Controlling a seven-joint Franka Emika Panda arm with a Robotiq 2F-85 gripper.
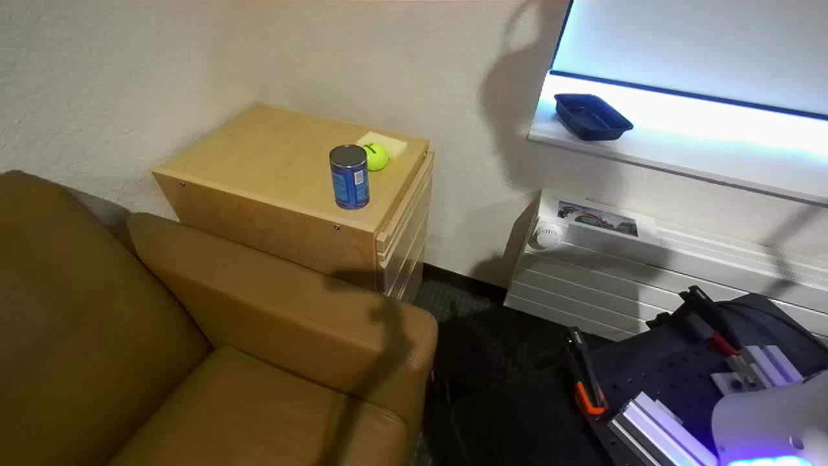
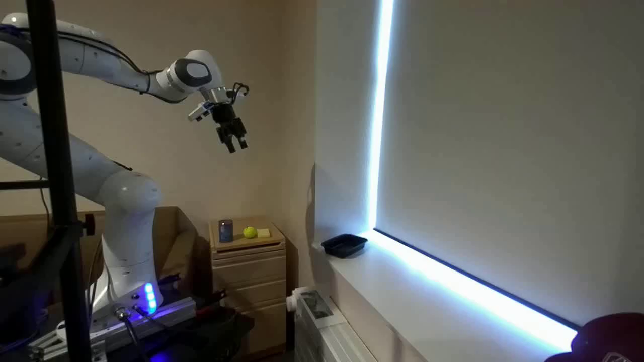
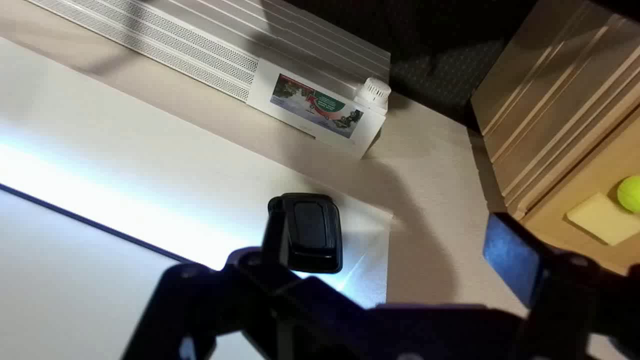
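High in the air, well above the cabinet and sill, my gripper (image 2: 237, 148) points downward with its fingers apart and nothing between them. In the wrist view its dark fingers stand wide apart, one overlapping the left edge of the black tray (image 3: 311, 231) only by line of sight. That tray, empty and rectangular, rests on the windowsill near its corner. On top of the wooden cabinet stand a blue can (image 1: 350, 180), upright, and a yellow-green tennis ball (image 1: 377, 156). Beside the ball lies a pale yellow block (image 1: 393, 145), partly hidden by it in exterior view 1.
A brown sofa (image 1: 287, 310) adjoins the cabinet (image 2: 250, 279). Below the windowsill (image 2: 392, 289) is a white radiator (image 1: 574, 272) with a knob (image 3: 375, 91). Most of the sill is bare. A dark red object (image 2: 613, 338) shows at the lower right of exterior view 2.
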